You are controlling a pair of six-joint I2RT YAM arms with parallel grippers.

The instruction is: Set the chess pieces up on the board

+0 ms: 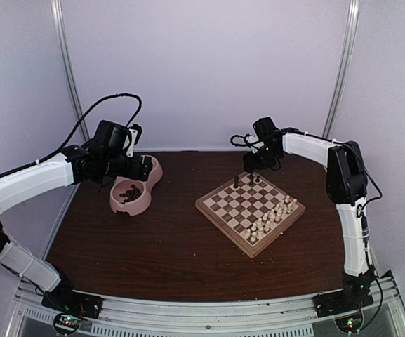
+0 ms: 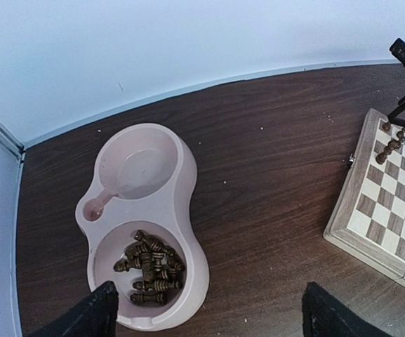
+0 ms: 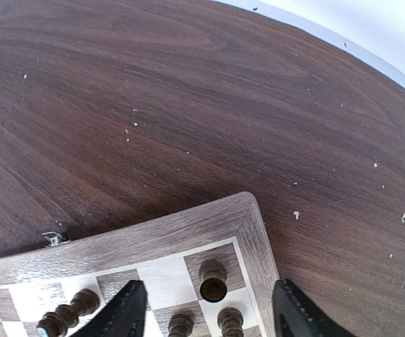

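The chessboard [image 1: 224, 219] has white pieces [image 1: 271, 217] lined up along its right side and a few dark pieces [image 1: 236, 182] near its far corner. Over that corner is my right gripper [image 1: 250, 168]. In the right wrist view its fingers [image 3: 123, 312] are part open, and a dark corner piece [image 3: 213, 281] stands upright in the gap, touching neither. Other dark pieces [image 3: 69, 314] show nearby, one partly behind a finger. My left gripper [image 1: 144, 168] hangs open above the pink bowl [image 2: 181, 168], whose near basin holds several loose dark pieces [image 2: 153, 267].
The bowl's far basin [image 2: 140, 175] is empty. Bare dark table [image 1: 153, 246] lies between bowl and board and in front of both. A small metal clasp [image 3: 55, 239] sticks out of the board's side. The back wall [image 1: 202, 77] is close behind the right gripper.
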